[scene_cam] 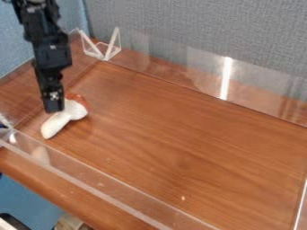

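Observation:
My black gripper (53, 101) hangs at the left of the camera view, open, its fingertips low over the back end of a white toy (60, 121) with an orange-red patch, which looks like a mushroom or similar. The toy lies on the wooden surface at the left, its narrow end toward the front. The gripper partly hides the orange part; whether the fingers touch it cannot be told.
The wooden surface (192, 144) is clear in the middle and right. Clear panels edge it at back and front. A clear bracket (103, 48) is at the back left corner.

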